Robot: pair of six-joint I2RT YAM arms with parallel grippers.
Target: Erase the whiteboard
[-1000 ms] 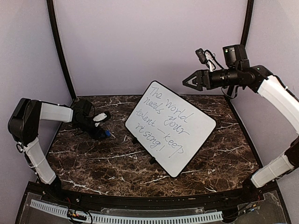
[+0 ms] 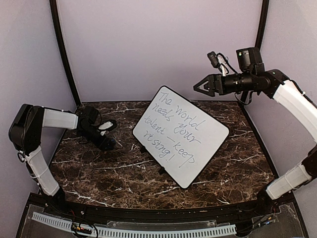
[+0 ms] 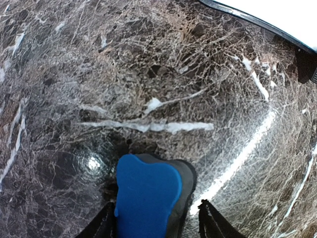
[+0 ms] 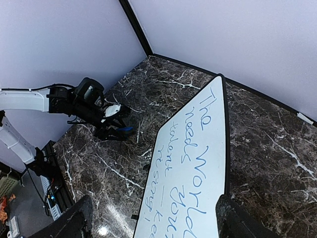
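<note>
The whiteboard (image 2: pixel 181 136) stands propped and tilted at mid-table, with handwriting across its face: "The World needs your talent — keep rising!". A blue-topped eraser with a dark grey body (image 3: pixel 148 196) lies on the marble table, left of the board. My left gripper is lowered around it with the fingers apart; the left fingertip is close against the eraser, and a gap shows on the right side. In the top view, the left gripper (image 2: pixel 109 144) mostly hides the eraser. My right gripper (image 2: pixel 208 85) hangs open and empty in the air above the board's far right.
Dark clips (image 2: pixel 162 170) hold the board's lower left edge. The marble table (image 2: pixel 104 178) is bare in front and on the right. Pale walls close in the back and both sides.
My left gripper has shifted slightly over the eraser, whose blue top showed more in the earlier top views. The right arm and the board have stayed put.
</note>
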